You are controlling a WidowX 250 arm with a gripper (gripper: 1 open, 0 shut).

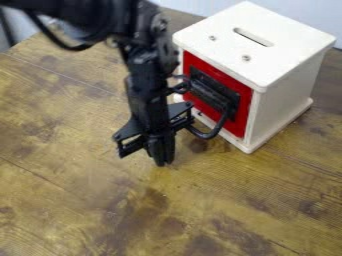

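My black gripper (pixel 159 150) points down just above the wooden table, left of a white wooden box (pixel 281 90) that has a slot and screw heads on top. The box's front carries a red panel (pixel 237 125) with a black fitting (pixel 214 94) on it. The gripper's fingertips are close together and look shut, with nothing visible between them. Part of the panel is behind the arm and its cable.
The table (pixel 80 200) is bare to the left and in front. A pale wall (pixel 187 8) runs along the back behind the box.
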